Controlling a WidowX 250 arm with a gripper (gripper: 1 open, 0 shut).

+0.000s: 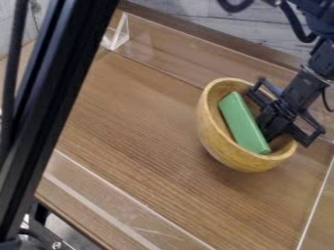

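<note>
A yellow wooden bowl [221,146] stands at the right of the wooden table, holding a green block [241,122] tilted lengthwise inside it. The black gripper [279,119] comes in from the upper right and reaches down into the bowl's right part, beside the block. Its fingertips are partly hidden by the bowl and the block, and whether anything is between them cannot be seen; it looks shut.
The table [131,166] is clear to the left of and in front of the bowl. A black frame post [46,98] crosses the left side. A small clear bracket [117,34] sits at the back left, with a wall behind.
</note>
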